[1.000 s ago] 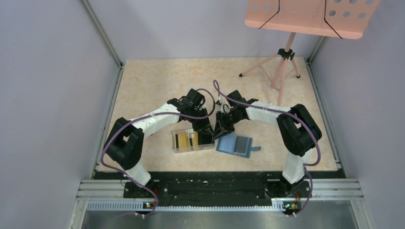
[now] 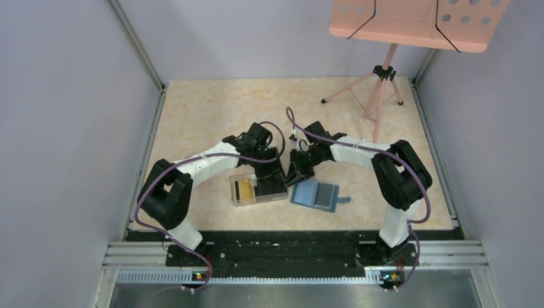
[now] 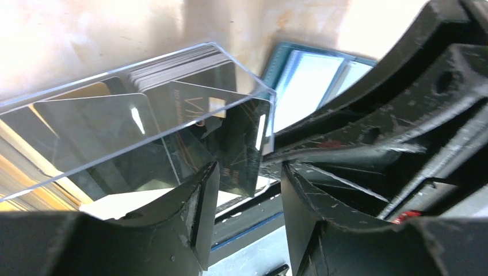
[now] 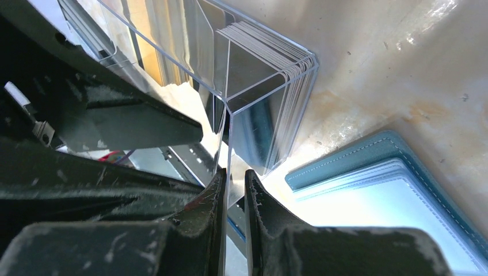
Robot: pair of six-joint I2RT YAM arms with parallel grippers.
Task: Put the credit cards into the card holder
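A clear acrylic box (image 2: 240,201) lies front centre, holding dark and gold cards (image 3: 92,126). My left gripper (image 2: 272,173) is over the box's right part, part open, its fingers either side of a dark card's lower edge in the left wrist view; whether it touches is unclear. My right gripper (image 2: 290,179) is at the box's right end, shut on its clear edge. A blue card holder (image 2: 314,192) lies just right of the box, with a pale inner face (image 4: 357,207).
A pink music stand (image 2: 410,25) stands at the back right. The back left of the tabletop (image 2: 205,102) is clear. The two grippers are very close together.
My left arm has shifted slightly, its gripper moving over the box, where less gold now shows in the top view. The right arm stays still.
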